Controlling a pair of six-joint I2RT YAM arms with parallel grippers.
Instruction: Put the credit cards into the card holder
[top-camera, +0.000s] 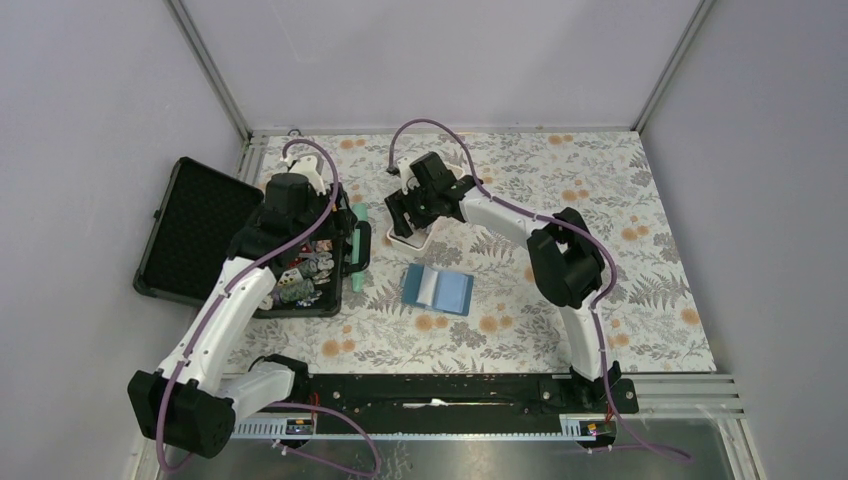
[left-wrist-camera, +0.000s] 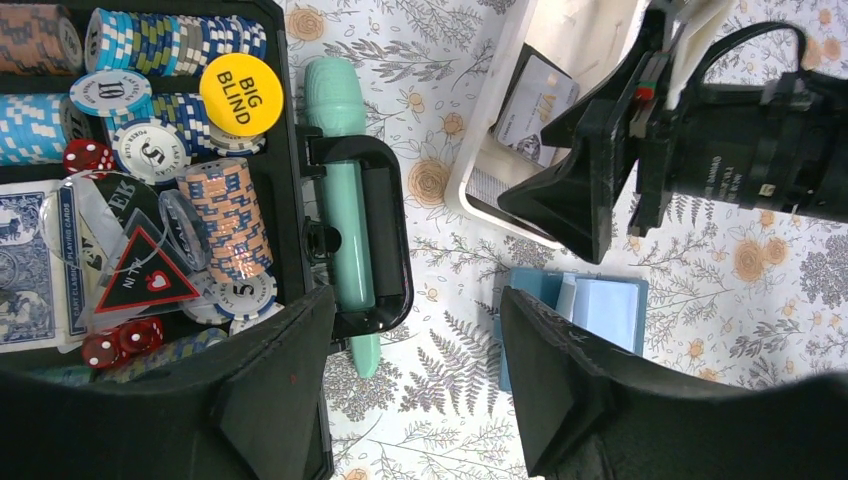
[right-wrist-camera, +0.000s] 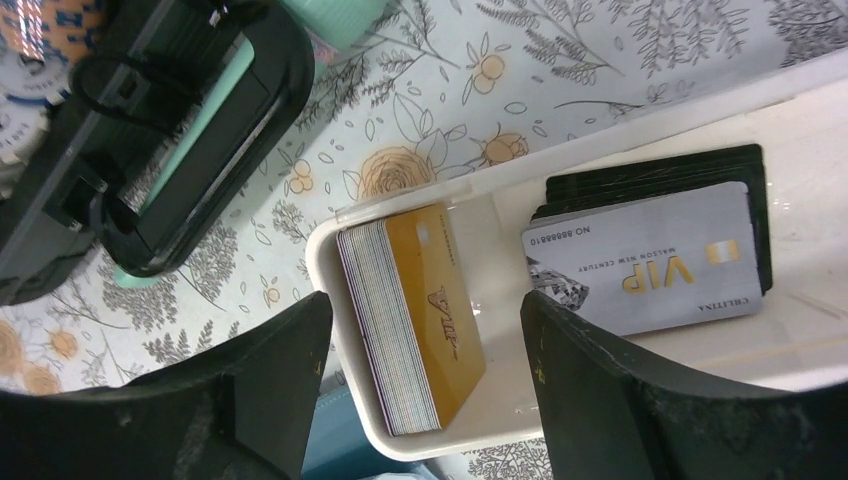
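Note:
In a white tray (left-wrist-camera: 467, 160) at the centre back lie a loose stack of cards, a silver VIP card (right-wrist-camera: 640, 265) on black ones, and a gold-faced bundle (right-wrist-camera: 430, 300) at one end. My right gripper hangs open over the tray. The blue card holder (top-camera: 455, 292) lies open just in front of the tray. My left gripper is open above the poker case's right edge, nothing between its fingers.
The poker case (top-camera: 298, 310) with chips, dice and playing cards is on the left, lid (top-camera: 195, 225) open. A green roll (left-wrist-camera: 345, 250) lies by its handle. The table's right side is clear.

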